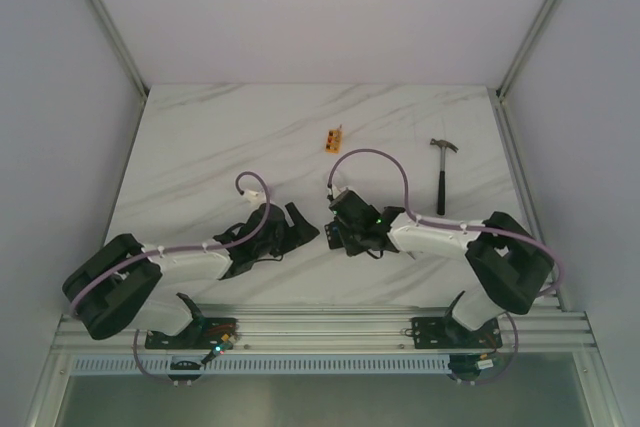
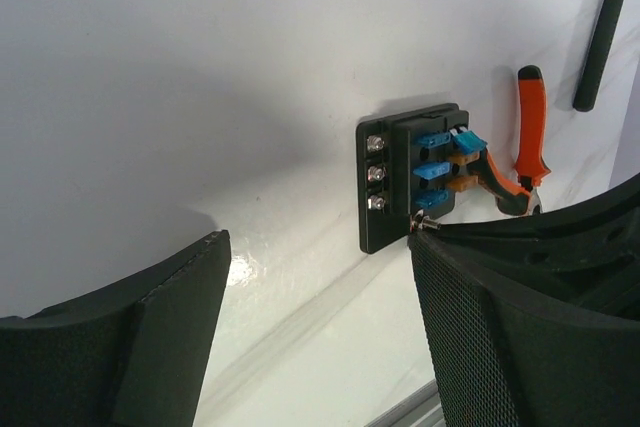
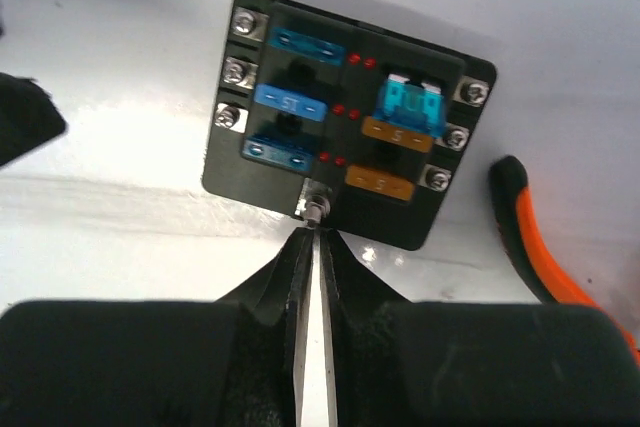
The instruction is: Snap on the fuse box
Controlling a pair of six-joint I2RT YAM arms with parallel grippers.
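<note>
The black fuse box lies on the marble table, with blue and orange fuses, screw terminals and a raised lighter blue fuse; the left wrist view also shows the fuse box (image 2: 405, 137). My right gripper is at the metal pin on the box's near edge, fingertips close together; whether anything is between them is unclear. My left gripper (image 1: 300, 229) stands open just left of the box, with nothing between its fingers.
Orange-handled pliers (image 2: 532, 117) lie beside the box. A hammer (image 1: 442, 172) lies at the right, and a small orange-yellow item (image 1: 334, 139) farther back. The table's left and back are otherwise clear.
</note>
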